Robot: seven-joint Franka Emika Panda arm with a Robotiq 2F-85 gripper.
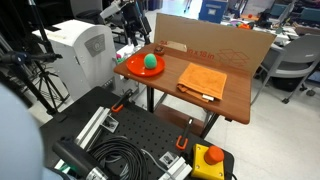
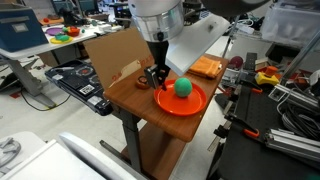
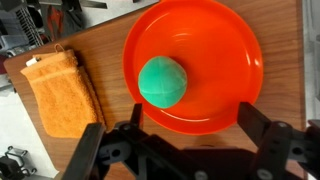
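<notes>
On the wooden table a round orange-red plate (image 1: 152, 69) holds a green ball (image 1: 151, 60). In the wrist view the ball (image 3: 162, 81) lies left of the middle of the plate (image 3: 226, 65). My gripper is open, its dark fingers well apart at the lower edge of that view, with nothing between them. In the second exterior view the gripper (image 2: 167, 77) hangs over the side of the plate (image 2: 165, 108), with the ball (image 2: 182, 87) beside it and apart from it.
An orange cloth (image 1: 202, 81) lies flat on the table, clear of the plate. A cardboard panel (image 1: 215, 45) stands along the table's far side. A small brown object (image 1: 160, 48) sits near the panel. Bare tabletop (image 1: 233, 98) shows right of the cloth.
</notes>
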